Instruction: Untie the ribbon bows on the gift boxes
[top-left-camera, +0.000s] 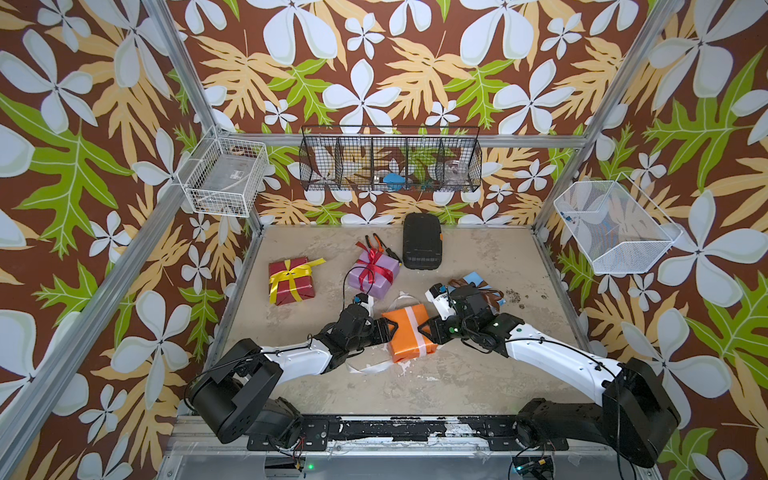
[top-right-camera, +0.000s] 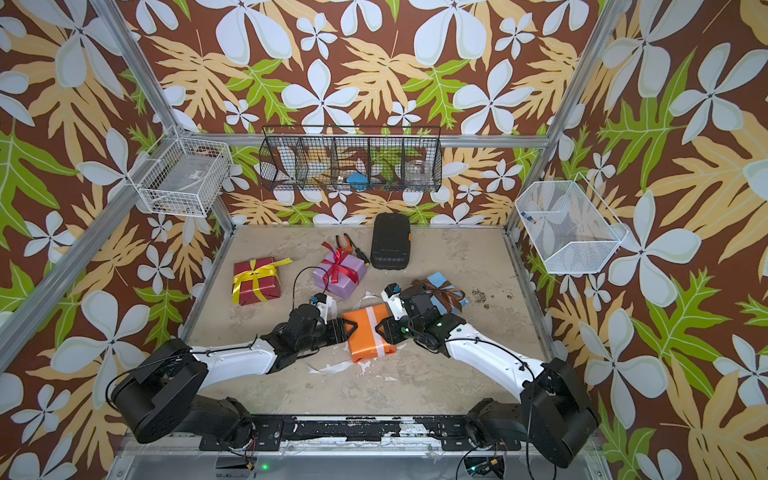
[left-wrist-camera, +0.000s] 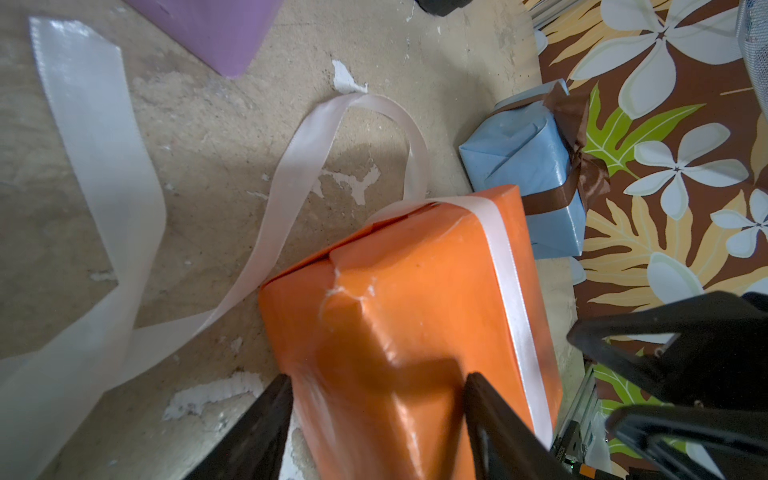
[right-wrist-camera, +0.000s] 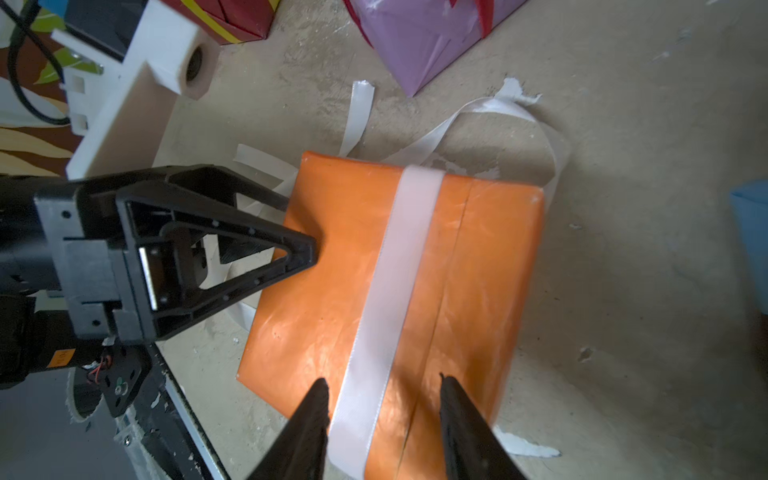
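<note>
The orange gift box (top-left-camera: 412, 336) lies between my grippers, a flat white ribbon (right-wrist-camera: 388, 312) across its top with no bow showing. Loose ribbon lengths (left-wrist-camera: 120, 240) trail on the table. My left gripper (top-left-camera: 389, 326) is open at the box's left side, its fingers (left-wrist-camera: 252, 436) apart. My right gripper (top-left-camera: 429, 329) stands open over the box's right part; between its fingers only the box and ribbon show below. The purple box (top-left-camera: 373, 274) has a red bow, the maroon box (top-left-camera: 291, 286) a yellow one. Brown ribbon wraps the blue box (left-wrist-camera: 528, 156).
At the back of the table lie a black case (top-left-camera: 422, 241) and orange-handled pliers (top-left-camera: 388, 246). Wire baskets (top-left-camera: 389, 163) hang on the walls. The front of the table is largely clear.
</note>
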